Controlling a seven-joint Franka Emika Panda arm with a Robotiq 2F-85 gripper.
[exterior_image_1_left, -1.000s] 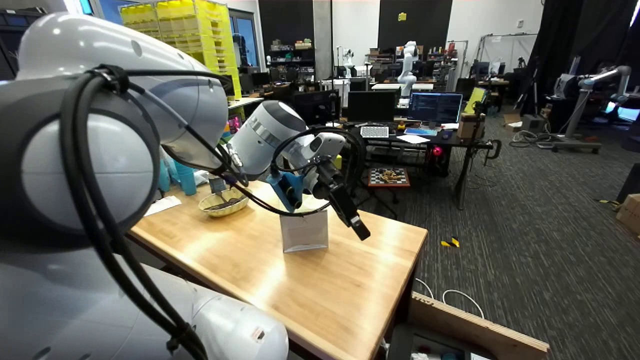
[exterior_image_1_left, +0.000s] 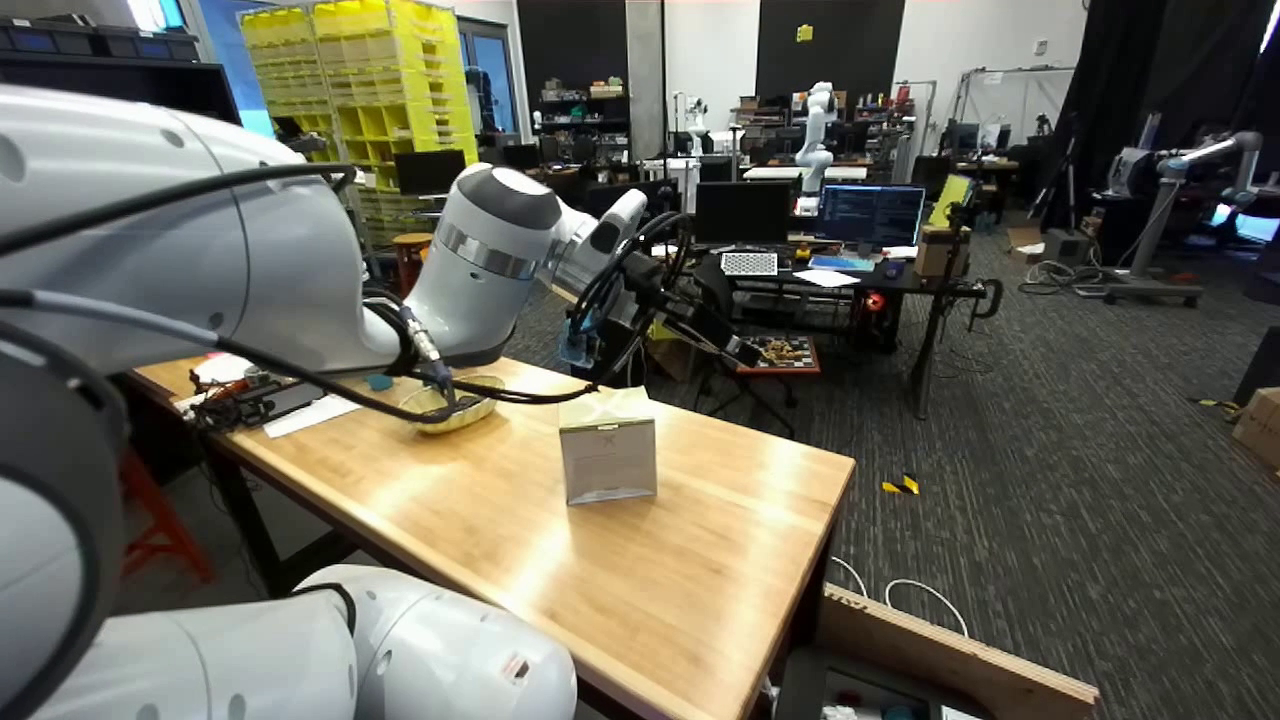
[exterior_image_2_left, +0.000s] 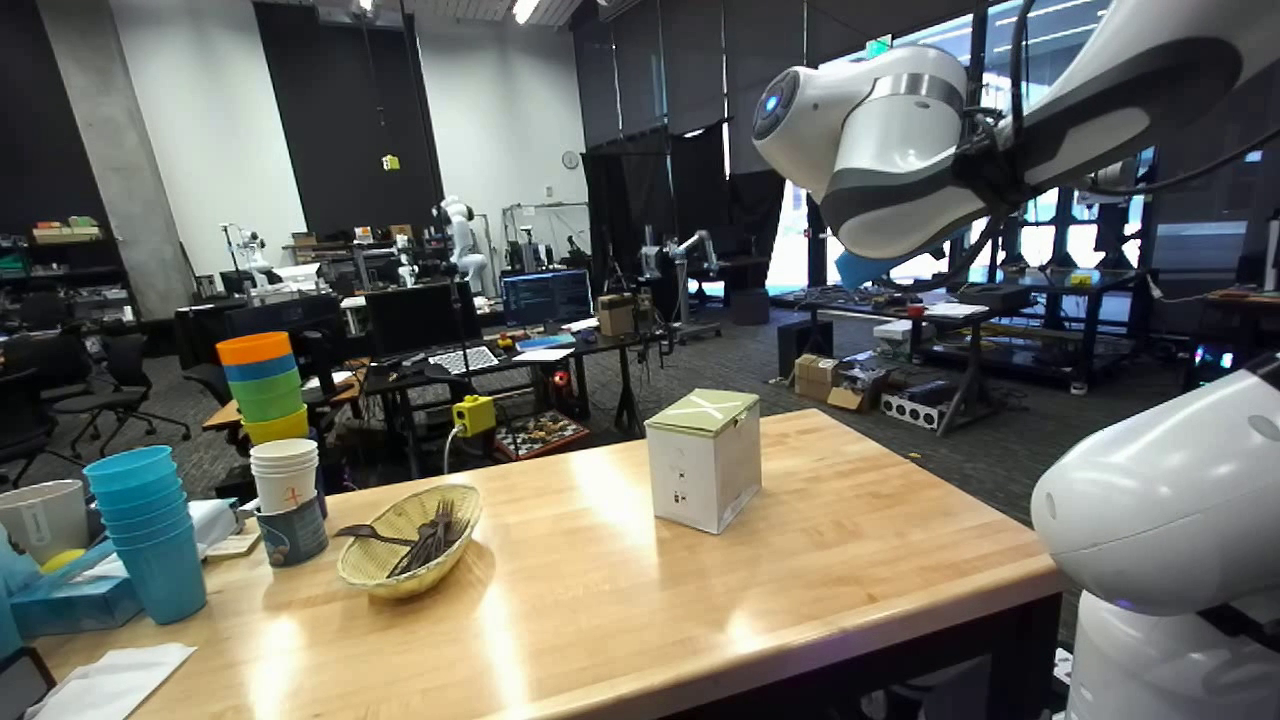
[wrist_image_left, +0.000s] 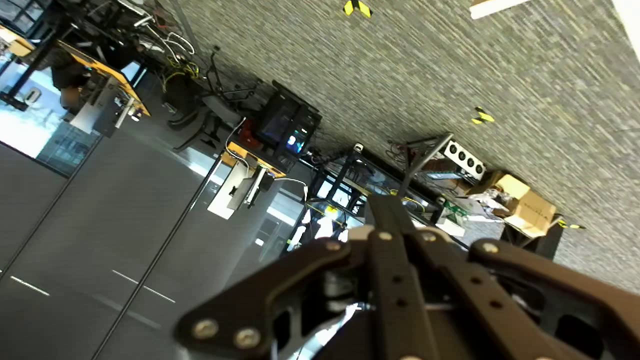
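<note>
My gripper (exterior_image_1_left: 744, 350) is raised over the far side of the table and points outward, away from the tabletop. In the wrist view the two dark fingers (wrist_image_left: 393, 276) lie side by side, shut, with nothing visible between them. A white box (exterior_image_2_left: 708, 468) with a pale green top marked by a white X stands upright on the table, clear of the gripper. To its left in exterior view 2 is a yellow woven basket (exterior_image_2_left: 414, 587) holding dark forks (exterior_image_2_left: 434, 536). Exterior view 2 shows the arm but not the fingertips.
Stacked blue cups (exterior_image_2_left: 156, 552), a stack of white cups (exterior_image_2_left: 286, 472) and a taller multicoloured stack (exterior_image_2_left: 266, 390) stand at the left of exterior view 2. A white napkin (exterior_image_2_left: 114, 686) lies nearby. The table (exterior_image_1_left: 708, 588) is bare in front of the box.
The arm has swung back and the gripper has lifted from beside the box, tilting from downward to nearly level. Box and basket have not moved.
</note>
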